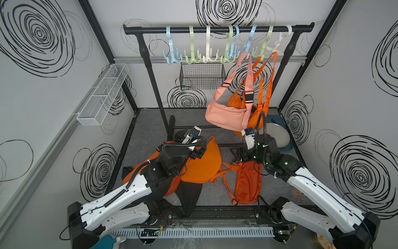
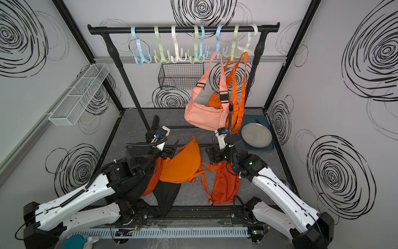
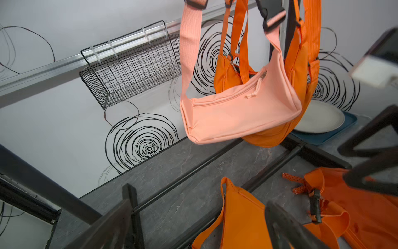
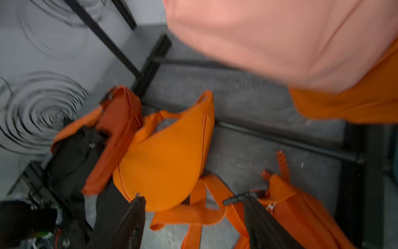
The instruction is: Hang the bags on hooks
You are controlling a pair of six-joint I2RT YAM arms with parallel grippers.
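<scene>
A pink bag (image 1: 228, 114) hangs by its strap at the right part of the hook row (image 1: 208, 56) on the black rail, in front of orange bags (image 3: 223, 74) hanging there too. My left gripper (image 1: 194, 151) is low, left of and below the pink bag, open with nothing between its fingers. My right gripper (image 1: 242, 153) is open and empty, just below the pink bag, over the loose bags.
An orange bag (image 2: 178, 161), a red bag (image 2: 223, 182) and dark fabric (image 2: 165, 195) lie on the grey floor. A plate on a blue tray (image 2: 257, 134) sits right. Wire baskets (image 2: 76, 99) hang on the walls.
</scene>
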